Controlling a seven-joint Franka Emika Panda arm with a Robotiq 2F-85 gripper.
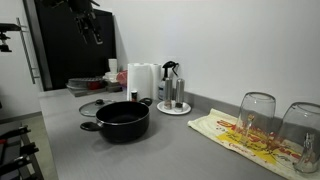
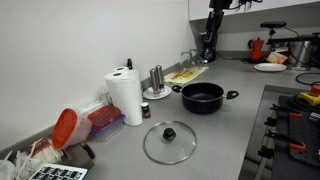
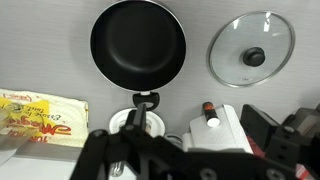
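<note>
High above the counter hangs my gripper (image 1: 97,38), well clear of everything below. In the wrist view its dark fingers stand wide apart at the bottom, open, with nothing held between them. A black two-handled pot (image 1: 123,122) rests uncovered on the counter; from above, its inside (image 3: 138,45) looks empty. The pot's glass lid (image 2: 170,142), with a black knob, lies flat on the counter beside it, apart from the pot. In the wrist view the lid (image 3: 230,65) is at the right and the pot at upper left.
A white plate (image 1: 174,109) carries two tall metal grinders. Near it stand a paper towel roll (image 2: 124,97) and a small dark jar (image 2: 145,109). Two upturned glass jars (image 1: 257,112) sit on a yellow-printed cloth (image 1: 218,127). Bare counter (image 1: 185,150) lies in front.
</note>
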